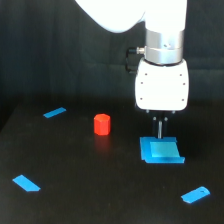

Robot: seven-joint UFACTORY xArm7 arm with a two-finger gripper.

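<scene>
A small red block stands on the dark table, left of the middle. To its right lies a bright blue square with a lighter, teal-tinted patch on its right part. Just over the far edge of that square hangs my gripper, its narrow fingers pointing down and close together. At this size it is unclear how far apart they stand, and no object shows between them. The red block is well apart from the gripper.
Blue tape strips mark the table: one at the far left, one at the near left and one at the near right. Open table lies between them, with a dark curtain behind.
</scene>
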